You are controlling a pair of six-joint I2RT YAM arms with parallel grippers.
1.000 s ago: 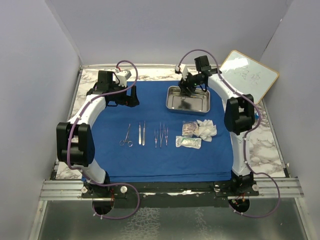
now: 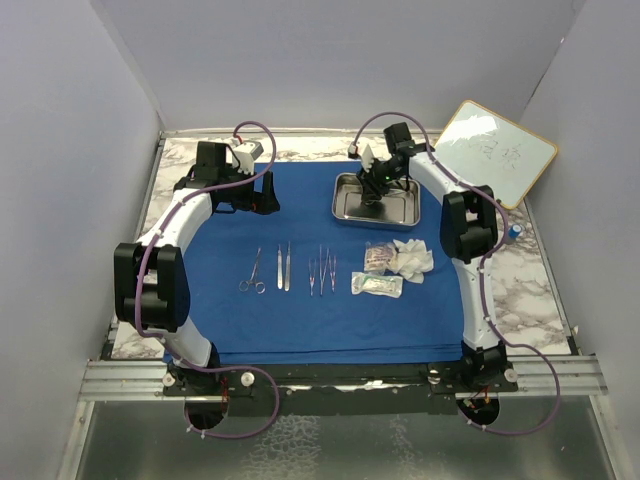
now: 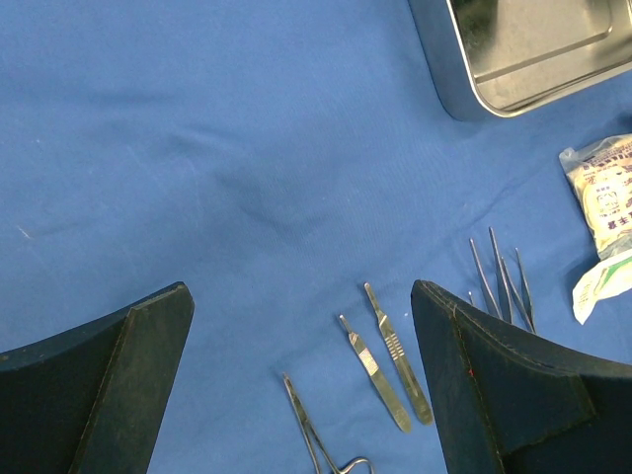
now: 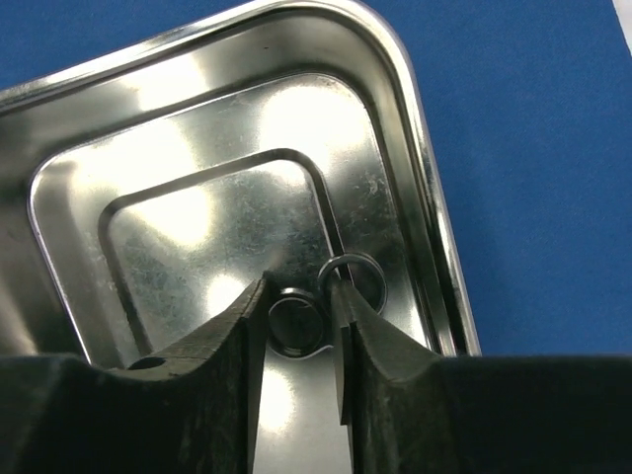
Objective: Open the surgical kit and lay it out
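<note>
The steel tray (image 2: pixel 345 216) lies on the blue cloth at the back, right of centre. My right gripper reaches down into it, partly open. Two metal rings, like the handle loops of an instrument, show at the fingertips: one ring (image 4: pixel 298 354) lies in the gap, the other ring (image 4: pixel 382 286) beside the right finger. What they belong to is hidden. Open and empty, my left gripper hangs over bare cloth. In front of it lie scissors (image 2: pixel 253 275), two scalpel handles (image 2: pixel 284 270) and several tweezers (image 2: pixel 323 272) in a row.
A bag of swabs (image 2: pixel 379 257), white gauze (image 2: pixel 411 260) and a wrapped pack (image 2: pixel 377 284) rest in front of the tray. At the back right lies a white board (image 2: pixel 495 150), with a blue cap (image 2: pixel 515 231) near it. The cloth's front and left stay clear.
My right gripper has come down into the tray and shifted slightly toward the front, its arm lowering with it. The left arm and the laid-out instruments have stayed put.
</note>
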